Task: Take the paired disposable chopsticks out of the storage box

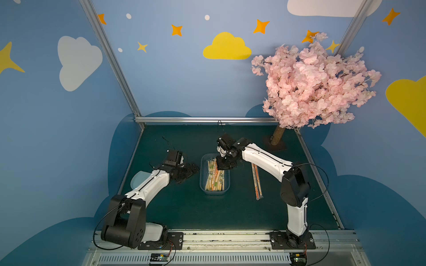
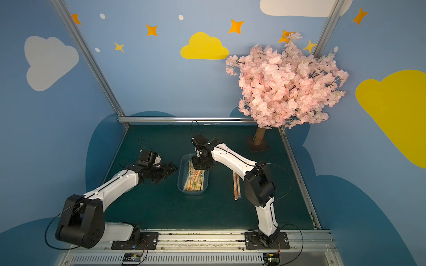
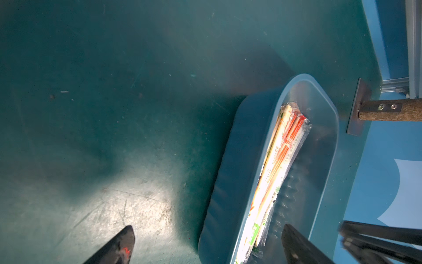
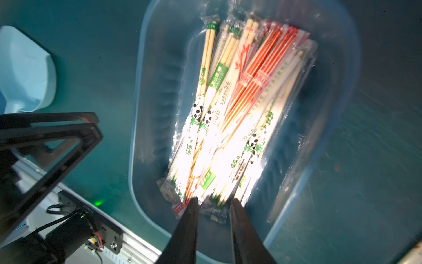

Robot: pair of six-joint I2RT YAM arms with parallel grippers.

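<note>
A translucent blue storage box point(image 1: 202, 175) holds several wrapped paired chopsticks point(image 4: 219, 110), some with panda prints, others red. My right gripper hangs over the box, tips over the lower ends of the chopsticks in the right wrist view, holding nothing; its fingers are a little apart. My left gripper is open and empty just left of the box. Some wrapped chopsticks point(image 1: 257, 181) lie on the table right of the box.
A pale blue dustpan point(image 1: 139, 179) lies at the left, partly behind the left arm. The tree trunk point(image 1: 278, 135) stands at the back right. The table's back left is clear.
</note>
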